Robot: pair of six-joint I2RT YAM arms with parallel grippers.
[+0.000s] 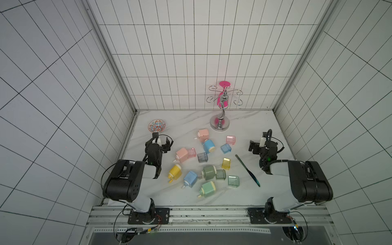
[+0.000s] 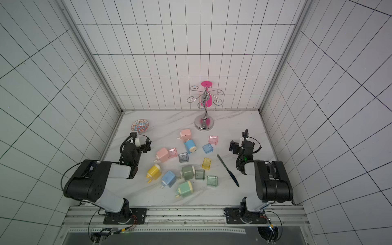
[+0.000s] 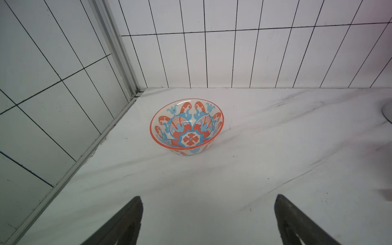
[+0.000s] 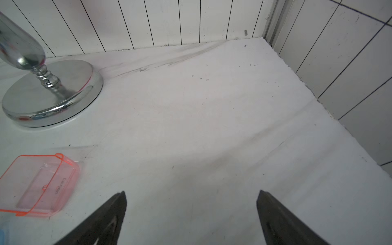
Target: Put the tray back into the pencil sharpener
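Observation:
Several pencil sharpeners lie about the middle of the table: pink ones (image 1: 182,154) (image 1: 203,134), a yellow one (image 1: 175,172), blue ones (image 1: 190,178) (image 1: 209,145), a grey-green one (image 1: 208,172) and a mint one (image 1: 207,187). Clear trays lie apart from or close beside them: pink trays (image 4: 45,185) (image 1: 191,152), a blue tray (image 1: 226,148), a dark grey tray (image 1: 203,157), a yellow tray (image 1: 226,163) and green trays (image 1: 221,174) (image 1: 233,181). Left of them, my left gripper stands open and empty. My right gripper is open too, over bare table at the right.
A patterned bowl (image 3: 187,124) sits at the back left. At the back stands a chrome rack (image 1: 220,122) with curled arms and something pink on it. A dark green knife-like tool (image 1: 247,170) lies between the trays and my right arm. Walls enclose the back and sides.

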